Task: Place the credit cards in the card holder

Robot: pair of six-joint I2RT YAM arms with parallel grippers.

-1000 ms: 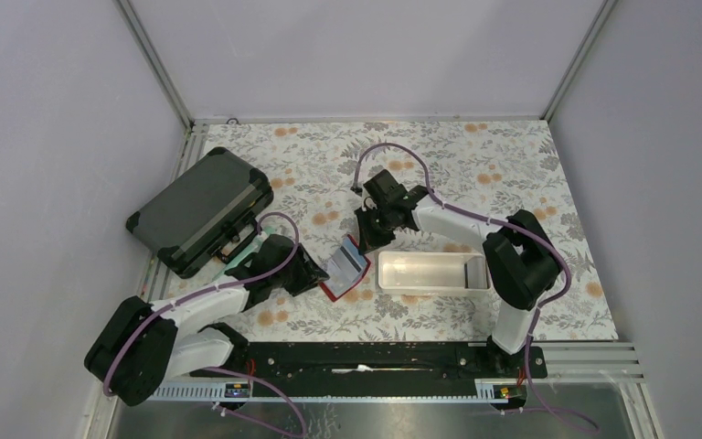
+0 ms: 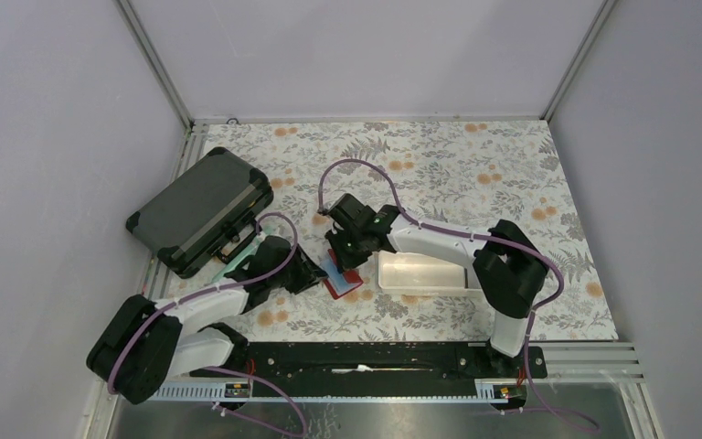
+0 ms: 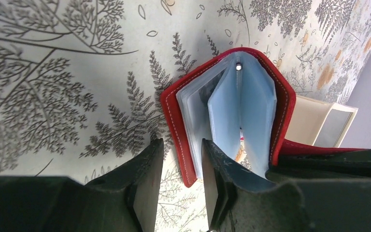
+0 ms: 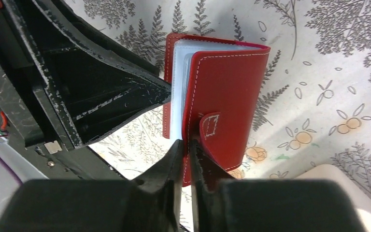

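The red card holder stands half folded on the table, pale blue sleeves fanned between its covers. At its left edge is my left gripper, shut on the red cover and sleeve edge. In the right wrist view, the upper cover leans over the sleeves, its snap tab facing up. My right gripper has its fingertips close together around that cover's free edge; whether they press on it cannot be told. No loose credit card can be made out clearly.
A cream tray lies right of the holder, partly under the right arm, with something dark at its right end. A dark case stands at the left. The table's far side is clear.
My right gripper has moved left and slightly down in the top view, folding the holder's right cover over toward the left gripper. The holder was spread open before. The left gripper has stayed put.
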